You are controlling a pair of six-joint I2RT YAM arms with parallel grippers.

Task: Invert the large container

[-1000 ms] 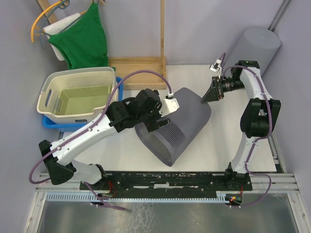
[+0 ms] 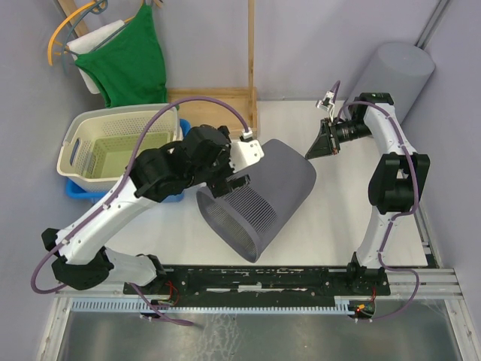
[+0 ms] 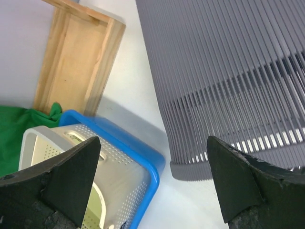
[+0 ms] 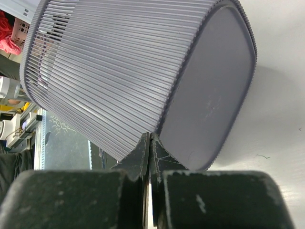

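Observation:
The large grey ribbed container [image 2: 276, 180] lies on its side on the white table, slanted. Its closed base [image 4: 209, 95] faces the back right, while the open mouth [image 2: 233, 229] points to the front left. Over its left part hangs my left gripper, open, with no object between its fingers; the ribbed wall [image 3: 205, 71] shows ahead of it. At the base end, the tip of my right gripper is shut and appears to touch the container near its base rim. Nothing shows between the right fingers.
A cream basket [image 2: 83, 147] stands in a blue bin [image 2: 79, 190] at the left. Behind are a wooden frame [image 2: 207, 113] and a hanging green cloth [image 2: 131, 64]. A grey cylinder [image 2: 391, 75] stands back right. Table right of the container is clear.
My right gripper closed at the base rim of the large grey container but did not get hold of it. The container has shifted slightly left, with my right gripper moving left alongside it at its base end. My left gripper has moved left and seems higher.

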